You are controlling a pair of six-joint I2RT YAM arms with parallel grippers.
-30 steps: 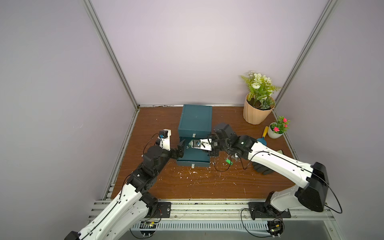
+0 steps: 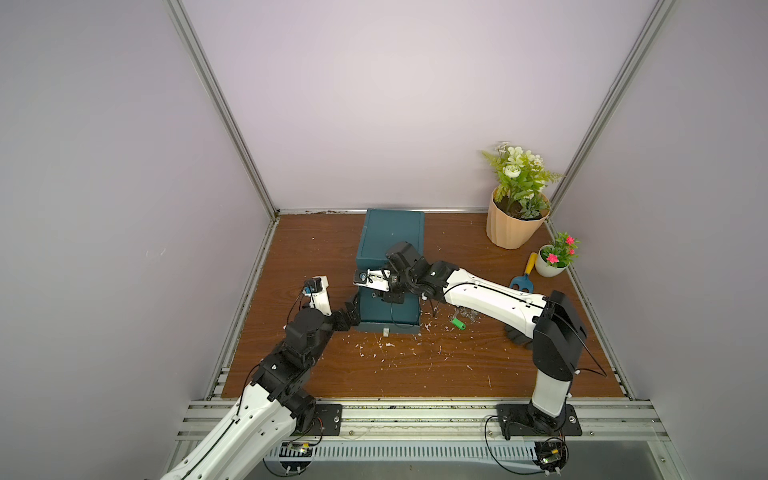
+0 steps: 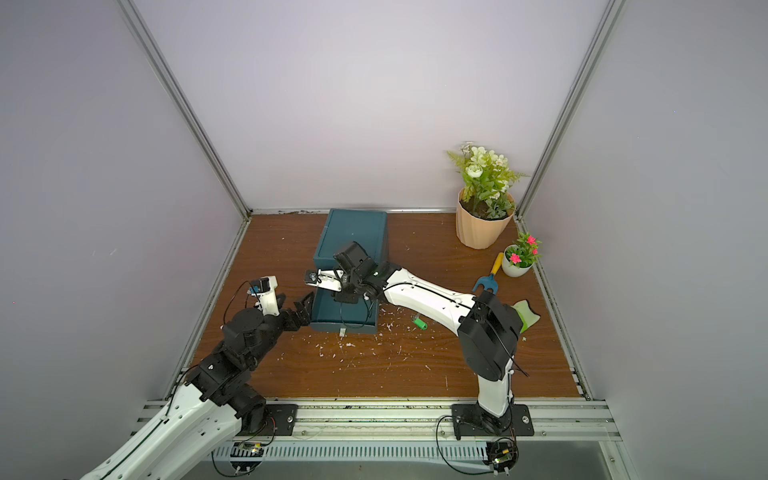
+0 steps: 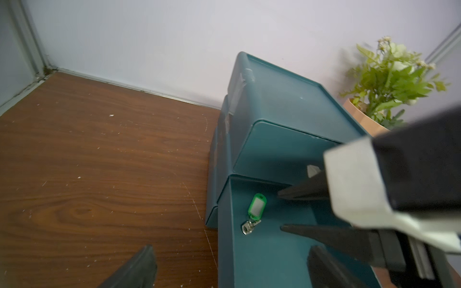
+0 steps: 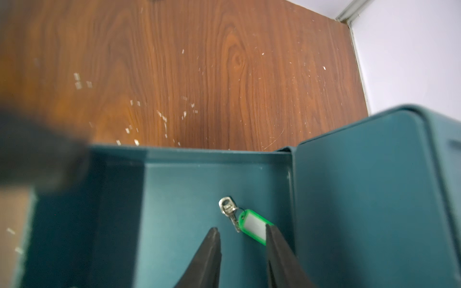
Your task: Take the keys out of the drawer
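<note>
The keys point(image 5: 228, 207) lie on the drawer's floor near its back left corner, with a green-rimmed tag point(image 5: 253, 226) attached. The teal drawer point(image 4: 273, 259) is pulled out of its cabinet point(image 2: 392, 232). My right gripper is over the drawer, its fingertips apart near the tag; one fingertip overlaps the tag's end in the right wrist view. Nothing is held between them. In the left wrist view the same right gripper points toward the keys. My left gripper point(image 2: 353, 310) stands open and empty at the drawer's left side.
Another green tag point(image 2: 457, 323) lies on the table right of the drawer. A large flowerpot point(image 2: 512, 228), a small flowerpot point(image 2: 550, 264) and a blue trowel point(image 2: 521, 283) stand or lie to the right. White scraps litter the front; the left table is clear.
My right arm has swung left and farther over the drawer, now covering the area of the keys in the top left view. The left gripper has drawn back slightly from the drawer.
</note>
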